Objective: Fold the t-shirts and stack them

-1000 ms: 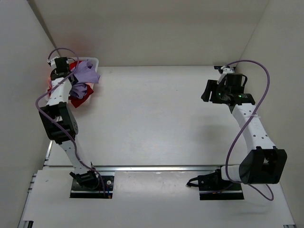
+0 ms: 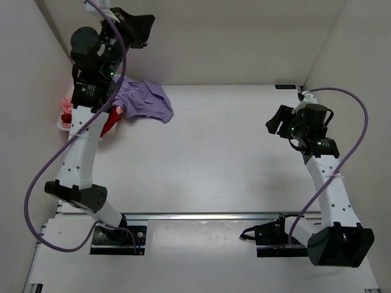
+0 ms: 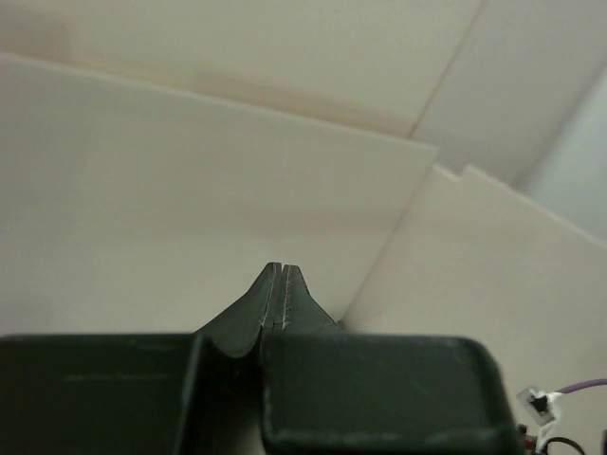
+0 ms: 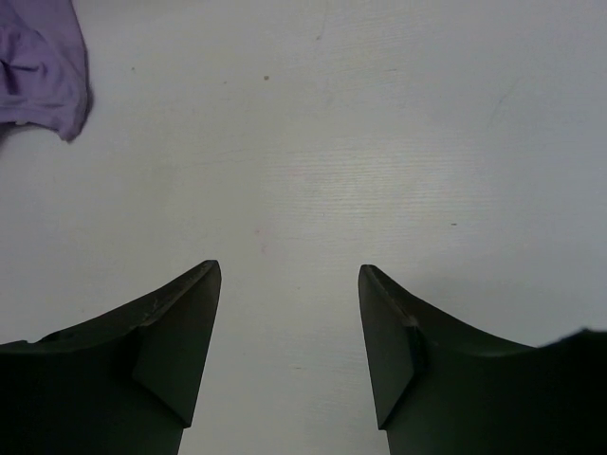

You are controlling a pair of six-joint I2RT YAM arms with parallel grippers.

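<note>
A crumpled purple shirt (image 2: 144,101) lies at the back left, stretching from the basket area onto the white table. Its corner (image 4: 45,81) also shows at the upper left of the right wrist view. High above and behind it, my left gripper is shut, with no cloth visible at its tips; bare wall shows between gripper and shirt in the top view. My right gripper stands open and empty over the table's right side. Red cloth (image 2: 110,122) and pink cloth (image 2: 66,105) are partly hidden by the left arm.
The white basket (image 2: 62,126) at the far left is mostly covered by the left arm. White walls (image 2: 244,43) rise behind and beside the table. The table's middle (image 2: 208,152) is bare.
My left gripper rose from over the basket and tilted outward. The shirt now extends right of the basket. The right arm shifted slightly right and forward.
</note>
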